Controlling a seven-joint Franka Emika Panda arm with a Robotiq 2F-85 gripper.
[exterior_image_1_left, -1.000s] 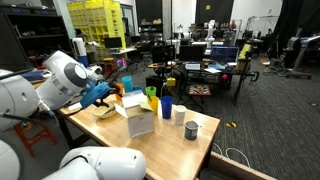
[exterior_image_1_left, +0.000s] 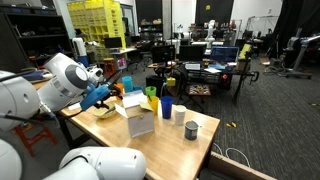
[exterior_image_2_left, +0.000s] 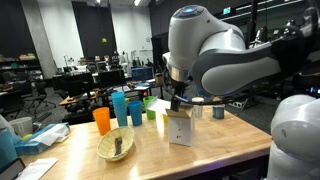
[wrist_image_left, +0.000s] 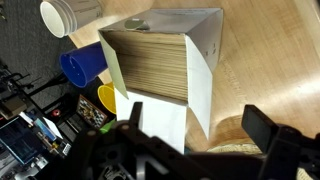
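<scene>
An open white cardboard box (exterior_image_1_left: 139, 118) stands on the wooden table with its flaps spread; its hollow inside (wrist_image_left: 160, 62) faces the camera in the wrist view. My gripper is open above the box's near side, its dark fingers (wrist_image_left: 262, 128) wide apart at either side of the picture. Between them a white flap (wrist_image_left: 158, 118) shows below, and no thing is gripped. In exterior view 2 the arm hides part of the box (exterior_image_2_left: 180, 130).
A woven basket (exterior_image_2_left: 117, 144) lies left of the box. Blue cups (exterior_image_2_left: 120, 105), an orange cup (exterior_image_2_left: 102, 121), a yellow cup (exterior_image_1_left: 154, 103), a dark blue cup (exterior_image_1_left: 166, 104), white cups (exterior_image_1_left: 179, 115) and a grey mug (exterior_image_1_left: 191, 130) stand around. The table's near right part is clear.
The arm has shifted slightly over the last second. The box and the cups stay where they were.
</scene>
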